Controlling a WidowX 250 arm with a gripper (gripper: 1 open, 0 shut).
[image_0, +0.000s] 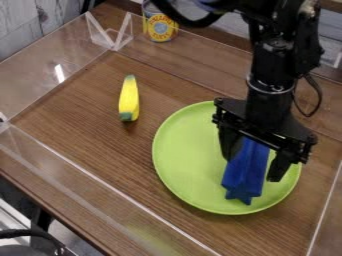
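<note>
The black gripper (257, 152) hangs low over a green plate (183, 165) on the right side of the view, its fingers open around the upper part of a blue object (243, 180). The blue object lies on the plate, its top partly hidden behind the gripper. A yellow toy (130, 97) with green ends, long and narrow, lies on the wooden table to the left of the plate.
A yellow can (159, 27) stands at the back. Clear plastic panels edge the left and back of the table (94, 170). Bare wood surrounds the yellow toy, and cables show at the bottom left corner.
</note>
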